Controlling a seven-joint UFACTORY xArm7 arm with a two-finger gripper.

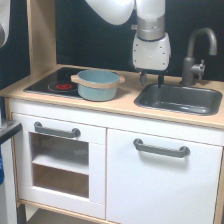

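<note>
A blue-grey pot (98, 90) with tan handles sits upright on the black stove top (55, 84), at its right side, partly over the wooden counter. My white gripper (152, 77) hangs over the counter to the right of the pot, near the sink's left end. Its two dark fingers point down and stand apart. Nothing shows between them, and they do not touch the pot.
To the right is a dark sink (180, 98) with a tall faucet (198, 58) behind it. Below are a white oven door (66, 130) with a dark handle and a shut cabinet door (158, 180). A wooden post (42, 40) rises at the left.
</note>
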